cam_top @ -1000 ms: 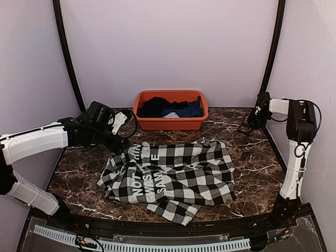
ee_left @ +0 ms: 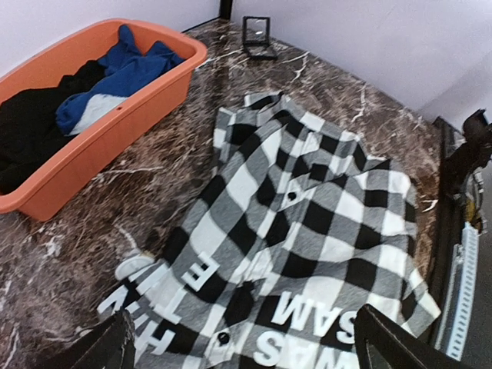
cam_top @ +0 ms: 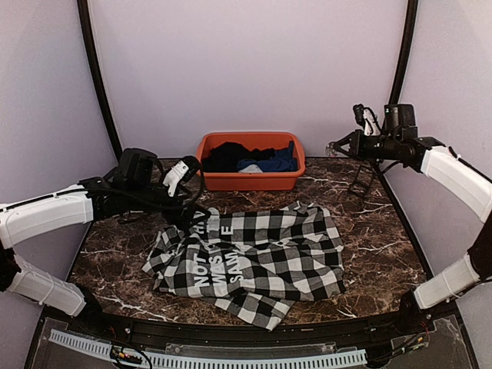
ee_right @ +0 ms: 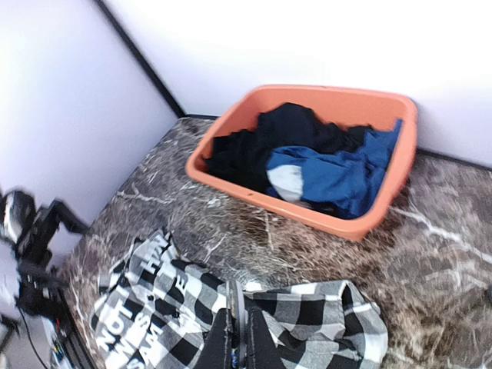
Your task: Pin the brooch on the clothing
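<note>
A black-and-white checked shirt with white lettering lies spread across the marbled table. High at the right, clear of the table, my right gripper is shut on a small shiny brooch. From the right wrist view the brooch shows edge-on as a thin silvery rim, pinched between dark fingers; its face and pin cannot be made out. My left gripper hangs over the shirt's lettered left part, its fingers wide apart and nothing between them.
An orange bin with dark and blue clothes stands at the back middle. A black frame stand is at the back right. A white round object sits by the shirt's far edge. Bare table lies right of the shirt.
My right gripper has risen from the black stand and swung left, carrying the brooch.
</note>
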